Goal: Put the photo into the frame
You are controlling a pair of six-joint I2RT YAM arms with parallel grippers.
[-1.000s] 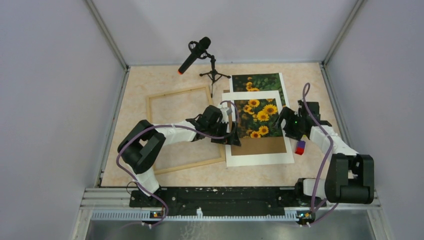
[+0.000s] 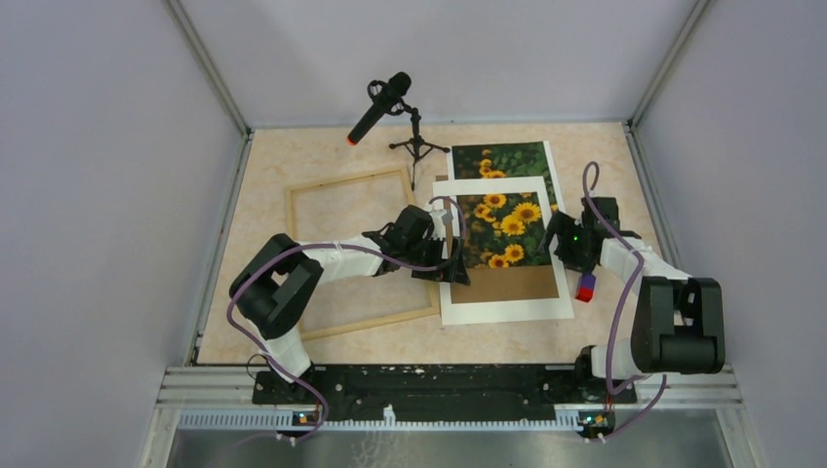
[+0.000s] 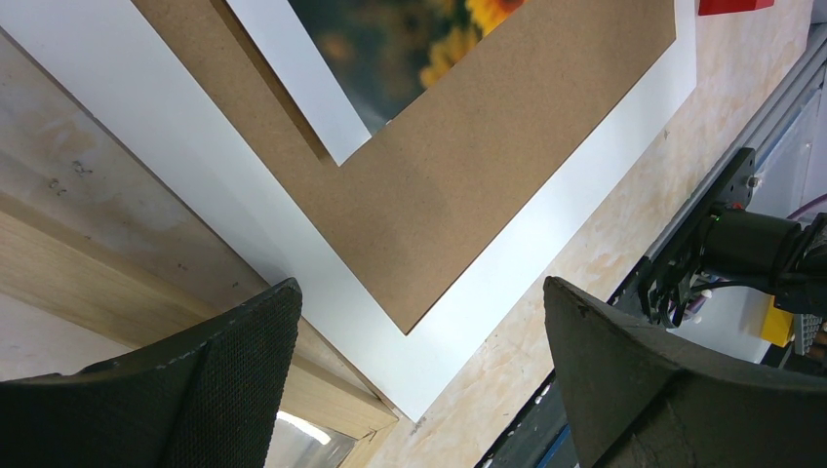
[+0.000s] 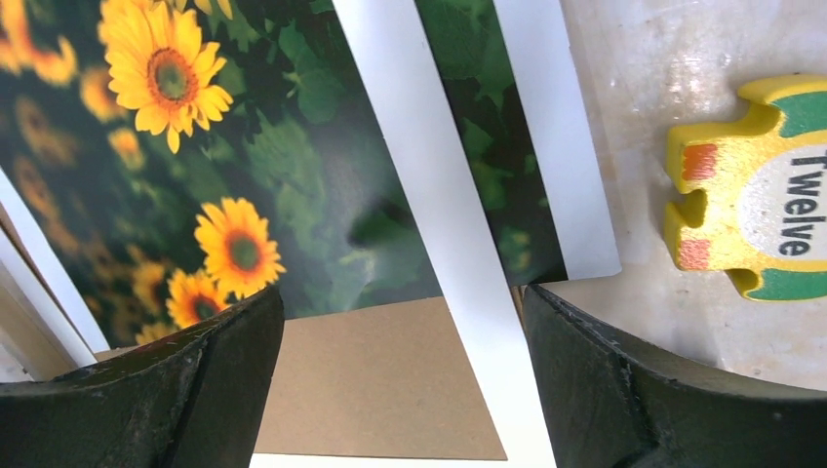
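Note:
A sunflower photo (image 2: 507, 161) lies partly under a white mat (image 2: 507, 312), sticking out beyond its back edge. Through the mat's opening I see the photo's front part and, nearer the front, bare brown board (image 2: 507, 285). Left of these lies the wooden frame (image 2: 366, 325), partly covered by my left arm. My left gripper is open above the mat's front left corner, nothing between its fingers. At the mat's right border, my right gripper also stands open; its right finger (image 4: 624, 390) is close to the border. Whether it touches is unclear.
A red and purple block (image 2: 585, 287) lies right of the mat, beside my right gripper. The right wrist view has a yellow puzzle piece (image 4: 761, 190) marked "Twelve". Behind the frame stands a microphone (image 2: 382, 107) on a small tripod (image 2: 416, 146).
My right arm's elbow has shifted slightly toward the back and left, while its gripper has moved down and to the right. The left arm, mat, photo and frame look unchanged.

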